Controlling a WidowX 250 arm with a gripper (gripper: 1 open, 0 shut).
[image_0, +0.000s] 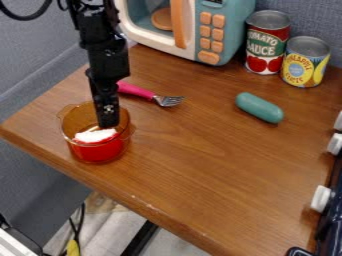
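A red pot with amber glass sides stands near the left front edge of the wooden table, a white item inside it. My black gripper points down into the pot at its back right, just above or at the white item. The pot hides part of the fingertips, so I cannot tell whether they are open or shut, or on anything.
Behind lie a pink-handled fork, a toy microwave, a tomato can and a yellow can. A teal cylinder lies at the right, beside a dark stove-like object. The table's middle and front are otherwise clear.
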